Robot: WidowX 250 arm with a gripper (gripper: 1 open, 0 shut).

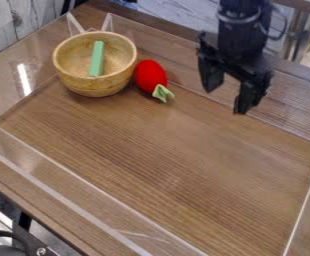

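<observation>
The black robot arm reaches down from the top right, its gripper (218,70) low over the wooden table (158,180), right of a red object (150,75) with a pale green tip. A yellow bowl (78,70) at the upper left holds a green stick-like object (99,58). The gripper's fingers are apart, with nothing between them.
The table's front and right are clear bare wood. Pale edges run along the top left and the right side, and a dark cable-like thing (4,236) lies at the bottom left corner.
</observation>
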